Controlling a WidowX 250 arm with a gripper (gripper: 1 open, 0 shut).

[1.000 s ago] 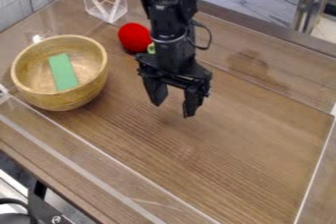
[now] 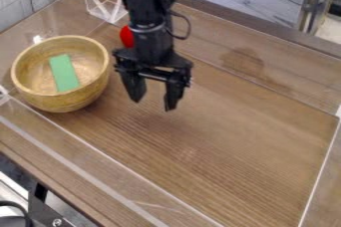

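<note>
My black gripper (image 2: 150, 88) hangs over the middle of the wooden table, open, with two fingers pointing down and nothing seen between them. To its left is a yellow bowl (image 2: 91, 94) with a green rectangular object (image 2: 62, 74) in it. A red round object (image 2: 127, 35) is partly hidden behind the arm.
A clear plastic container (image 2: 104, 2) stands at the back left. The right and front of the wooden table (image 2: 246, 151) are bare. A dark cable or part shows at the lower left edge.
The gripper and arm have moved left, toward the bowl, and now cover more of the red object. The bowl and its contents have not visibly moved.
</note>
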